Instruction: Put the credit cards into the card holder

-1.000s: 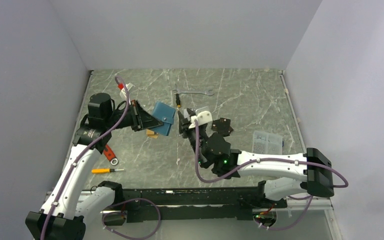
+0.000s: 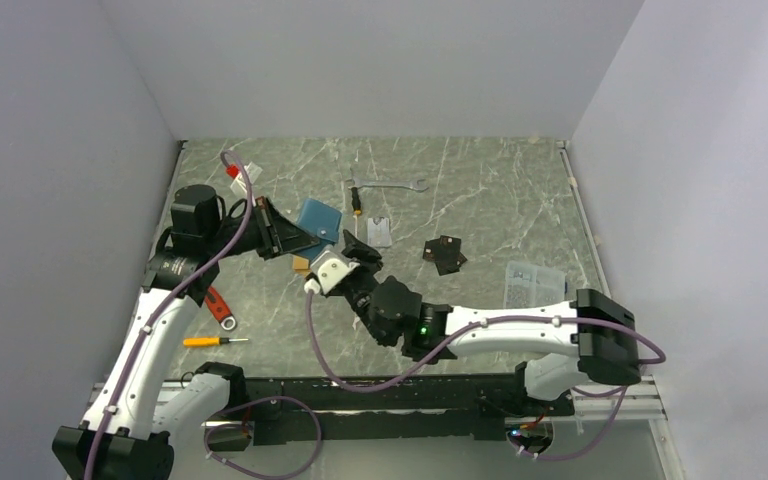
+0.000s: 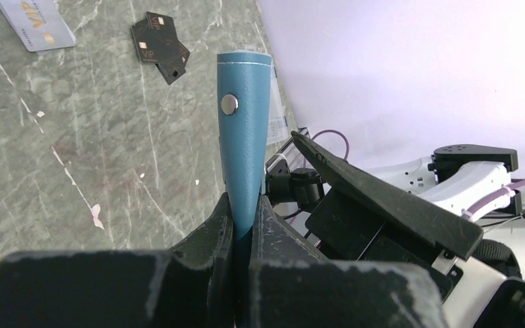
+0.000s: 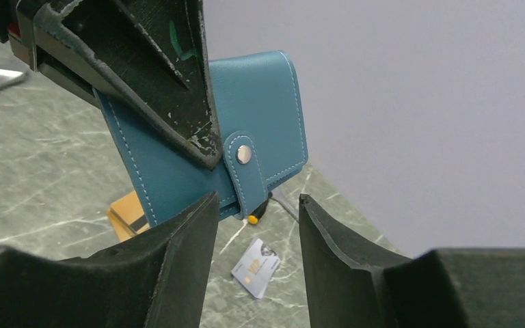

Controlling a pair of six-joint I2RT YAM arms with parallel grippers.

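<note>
The blue card holder point(image 2: 318, 220) is held up off the table by my left gripper point(image 2: 307, 238), which is shut on it. Seen edge-on in the left wrist view, the holder point(image 3: 243, 137) stands upright between the fingers. Its snap flap point(image 4: 246, 174) looks fastened in the right wrist view. My right gripper is part open just short of the flap, nothing visibly gripped between its fingers. On the table lie silver-white cards point(image 2: 379, 232), black cards point(image 2: 446, 254) and gold cards point(image 2: 302, 264); the right arm and the holder partly cover the gold ones.
A wrench point(image 2: 388, 185) and a screwdriver point(image 2: 356, 202) lie at the back. A clear plastic box point(image 2: 534, 286) sits at the right. An orange screwdriver point(image 2: 205, 341) and a red-handled tool point(image 2: 220, 308) are at the left. Bare table shows at the back right.
My right gripper has come left to the holder, turning as it moved, and the silver-white cards are uncovered in the top view. The left gripper with the holder has shifted slightly left.
</note>
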